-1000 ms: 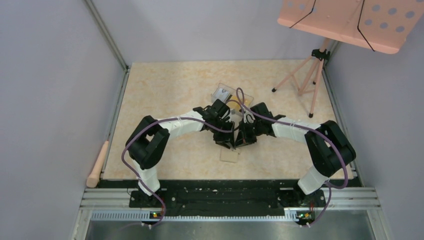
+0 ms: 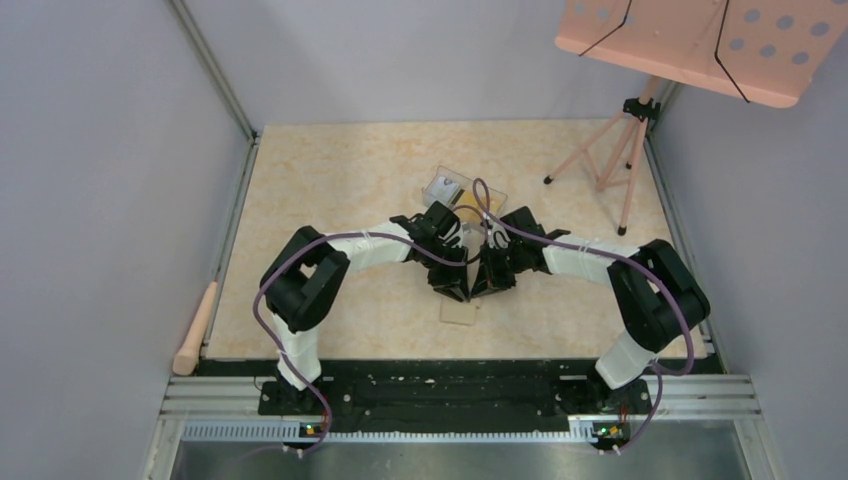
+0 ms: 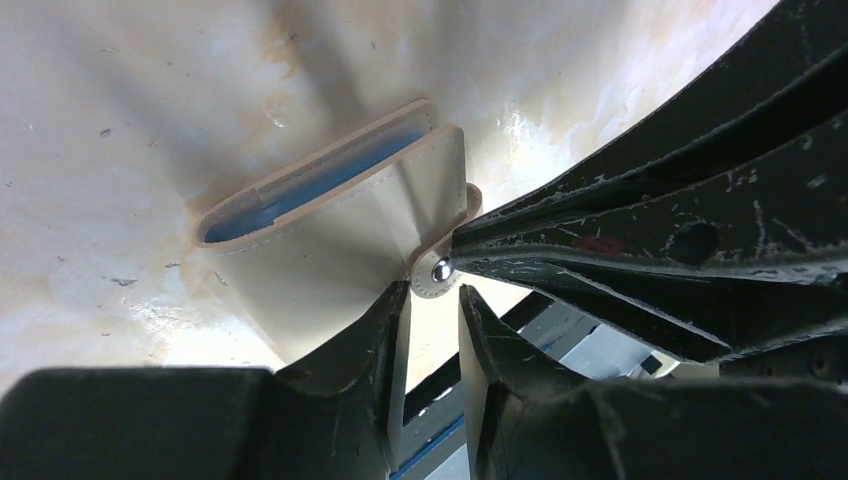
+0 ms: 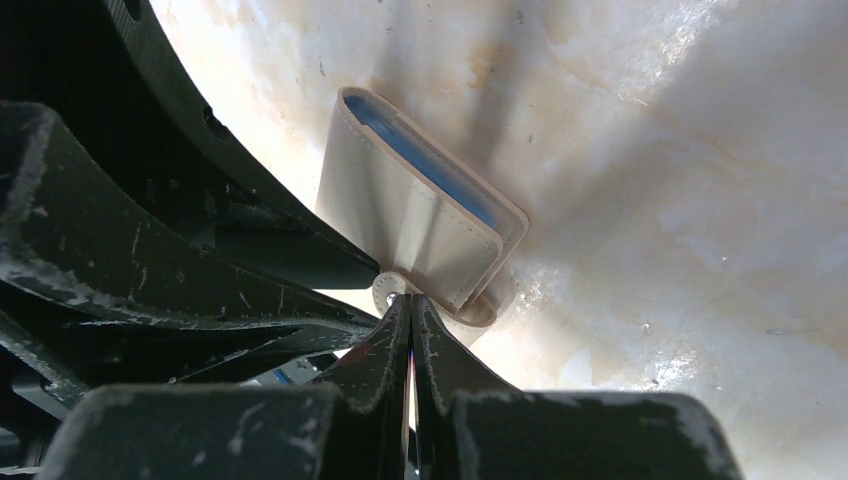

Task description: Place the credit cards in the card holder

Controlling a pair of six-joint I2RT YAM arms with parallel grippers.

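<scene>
A beige card holder [image 2: 458, 312] lies on the table near the front. In the left wrist view its blue-lined pocket [image 3: 330, 180] gapes a little, and a strap tab with a metal snap [image 3: 442, 270] is at its side. My left gripper is partly open beside that tab, holding nothing visible. The right gripper is shut, its tips against the strap [image 4: 455, 315] by the snap; whether the strap is pinched cannot be seen. Farther back, a white-grey card [image 2: 445, 188] and a yellow card [image 2: 482, 205] lie in a clear tray, partly hidden by the arms.
The clear tray [image 2: 425, 196] stands behind both grippers. A pink tripod [image 2: 610, 165] occupies the back right, and a wooden rod [image 2: 196, 330] leans at the left edge. Table space is free on both sides. The two grippers are very close together.
The right arm and the card holder look almost unmoved.
</scene>
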